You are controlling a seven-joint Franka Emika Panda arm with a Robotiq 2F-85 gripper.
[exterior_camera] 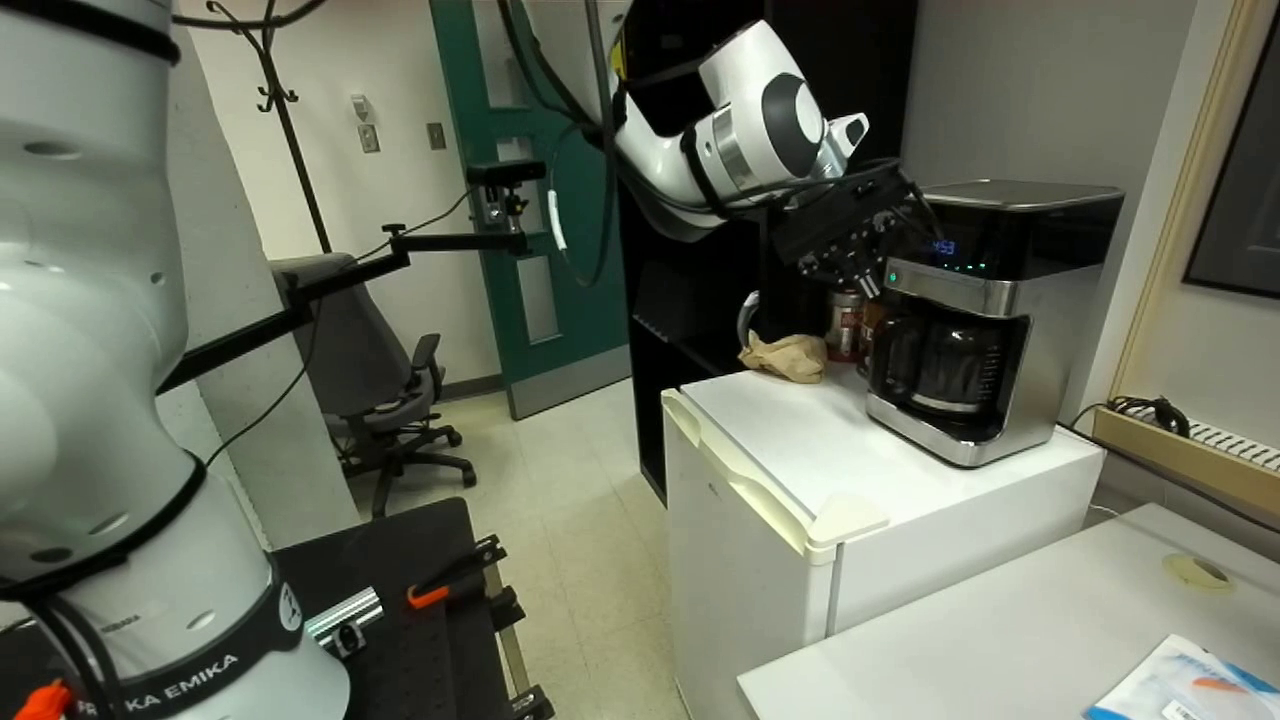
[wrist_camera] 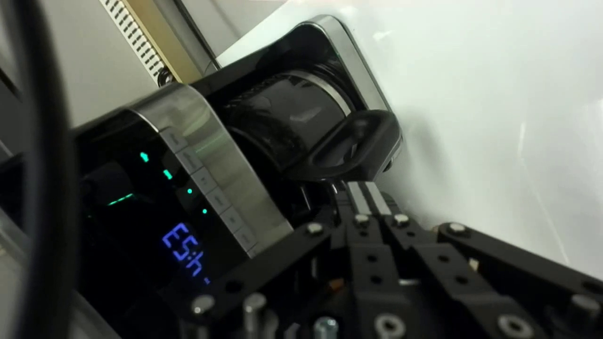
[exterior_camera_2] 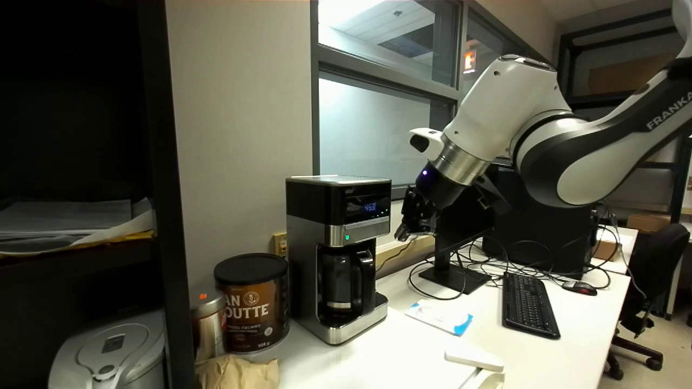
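A silver and black coffee maker point(exterior_camera: 1008, 288) stands on the white mini fridge, its display and green light lit. Inside it sits a dark glass carafe point(wrist_camera: 288, 116) with a black handle point(wrist_camera: 362, 141). My gripper point(exterior_camera: 872, 288) hangs at the machine's front, near the height of its button panel. In the wrist view the gripper is shut, its fingertips together and nothing visible between them. Those tips appear just below the carafe handle in that view; whether they touch the machine cannot be told. From the other side, the gripper point(exterior_camera_2: 403, 234) shows beside the front panel.
A crumpled brown bag point(exterior_camera: 786, 356) lies on the fridge top point(exterior_camera: 780, 420). A coffee can point(exterior_camera_2: 253, 304) stands beside the machine. A monitor point(exterior_camera_2: 464, 227) and keyboard point(exterior_camera_2: 529, 304) occupy the desk. Free space lies on the fridge top before the machine.
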